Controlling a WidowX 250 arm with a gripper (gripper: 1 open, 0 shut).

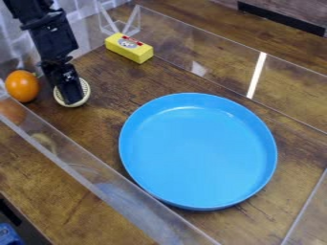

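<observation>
My black gripper (59,77) reaches in from the top left, low over a round cream, ribbed object (75,100) on the wooden table. The fingertips are dark and overlap that object, so I cannot tell whether they are shut on it. An orange fruit (21,84) sits just left of the gripper.
A large blue plate (197,153) fills the right middle of the table (281,48). A yellow box (128,46) lies at the back, right of the gripper. A clear edge or panel runs along the lower left.
</observation>
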